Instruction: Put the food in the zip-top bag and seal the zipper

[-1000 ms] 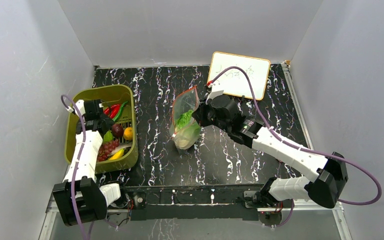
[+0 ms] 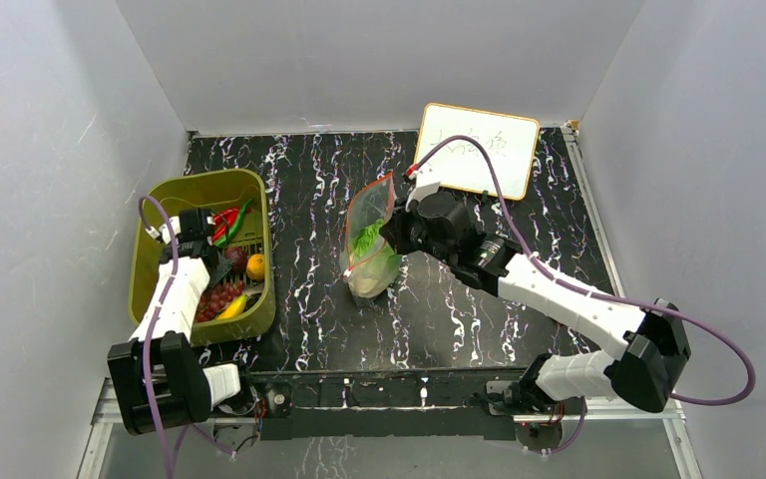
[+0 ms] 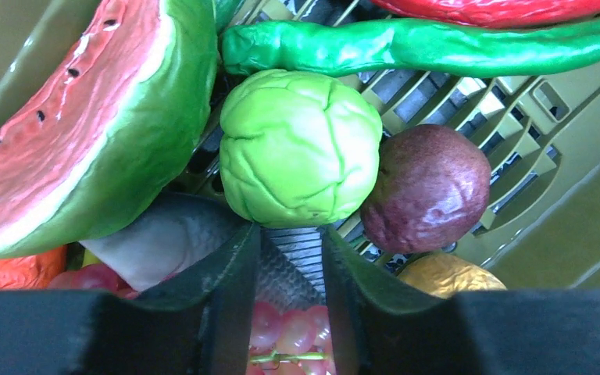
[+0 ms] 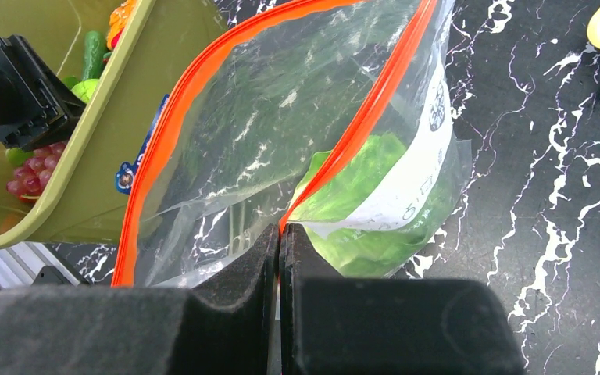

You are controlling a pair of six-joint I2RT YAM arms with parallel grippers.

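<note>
An olive bin point(image 2: 264, 299) on the left holds toy food. My left gripper hangs over it, part open with nothing gripped, just above a green cabbage point(image 3: 301, 144). A watermelon slice point(image 3: 94, 133), purple fruit point(image 3: 426, 187), green pepper point(image 3: 422, 47), fish point(image 3: 164, 234) and grapes point(image 3: 289, 332) surround it. The clear zip bag point(image 4: 242, 148) with orange zipper stands mid-table, mouth open, leafy green food point(image 4: 367, 250) inside. My right gripper is shut on the bag's rim.
A whiteboard point(image 2: 479, 130) lies at the back right. The dark marble table point(image 2: 299, 329) has free room between bin and bag and in front of the whiteboard. Grey walls enclose the sides and back.
The right arm and bag are nearly unchanged.
</note>
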